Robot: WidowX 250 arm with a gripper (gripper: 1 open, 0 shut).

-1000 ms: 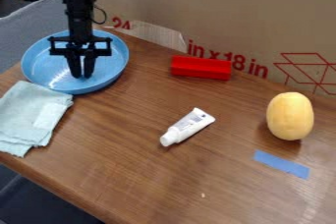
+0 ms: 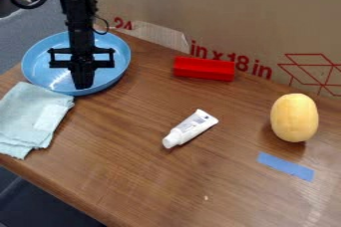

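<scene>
My black gripper [image 2: 83, 72] is lowered into a blue plate [image 2: 115, 72] at the left of the wooden table, its fingertips down on or near the plate's surface. The fingers look shut, with nothing visible between them, though the dark shapes overlap. A light, pale folded cloth [image 2: 30, 119] lies just in front of the plate at the table's left edge.
A red block [image 2: 204, 68] lies by the cardboard backdrop [image 2: 226, 12]. A white tube [image 2: 189, 128] lies mid-table, a yellow oval object [image 2: 293, 117] at the right, with a blue strip [image 2: 285, 166] in front of it. The front of the table is clear.
Over the last second my gripper has moved slightly down and toward the front within the plate. The objects on the table have not visibly moved.
</scene>
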